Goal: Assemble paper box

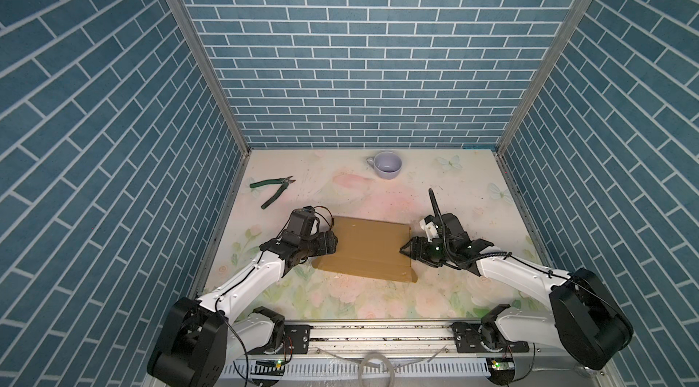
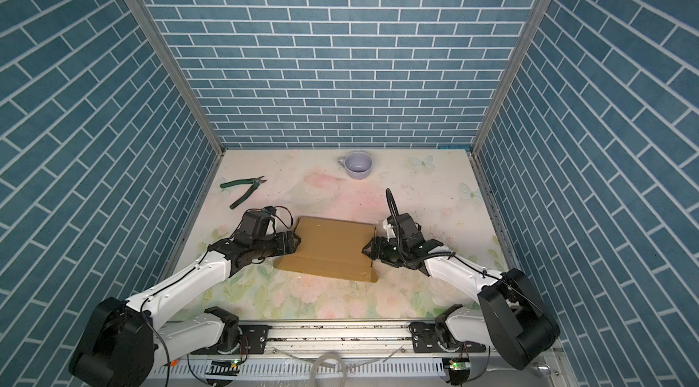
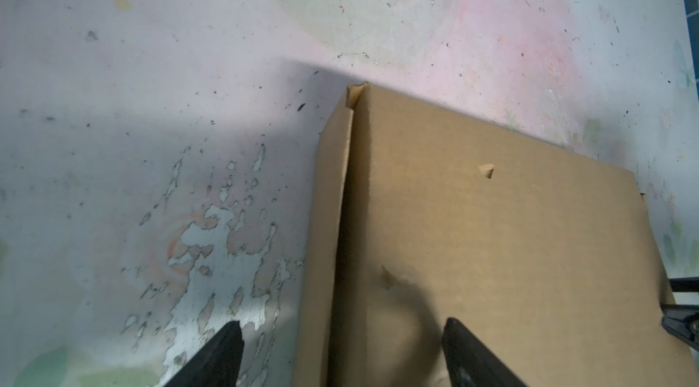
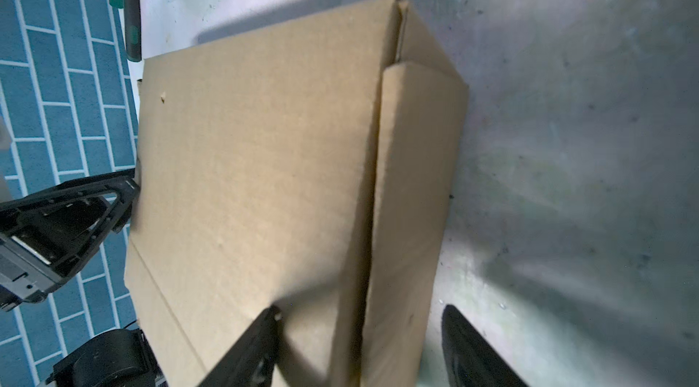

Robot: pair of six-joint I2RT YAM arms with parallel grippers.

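The brown cardboard box (image 1: 367, 248) stands closed on the table, its broad lid face up. A narrow gap runs between the lid (image 3: 495, 226) and the left side wall (image 3: 320, 241). At that left edge is my left gripper, its fingers spread with the edge between them and the gap clearly visible. On the opposite side, my right gripper straddles the right edge, fingers apart, one over the lid and one outside the right wall (image 4: 418, 190). The lower parts of both grippers fall outside the wrist views.
Green-handled pliers (image 1: 273, 186) lie at the back left. A lilac cup (image 1: 386, 165) stands near the back wall. Table space is free behind the box and in front of it.
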